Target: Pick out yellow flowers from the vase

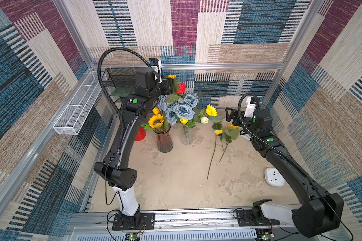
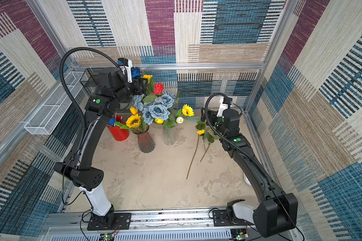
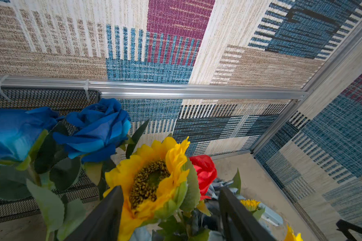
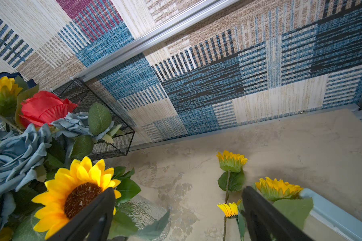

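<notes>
My left gripper [image 1: 167, 84] is raised at the tall sunflower [image 3: 152, 184] high in the bouquet; it stands open, with the yellow head between and beyond its blurred fingers. Blue-grey roses [image 1: 183, 111] fill the glass vase [image 1: 187, 136], with a right-hand sunflower [image 4: 80, 196] among them. A lower sunflower [image 1: 156, 121] stands in the brown vase [image 1: 165, 142]. My right gripper is open right of the bouquet, with nothing held. Several yellow flowers [image 4: 277, 186] lie on the table below it, stems toward the front.
A red container [image 2: 120, 133] stands at the left, partly behind the arm. Black mesh baskets [image 2: 90, 80] are at the back left, with blue roses nearby. A white socket block [image 1: 274, 176] sits at the right. The front middle of the table [image 1: 177, 184] is clear.
</notes>
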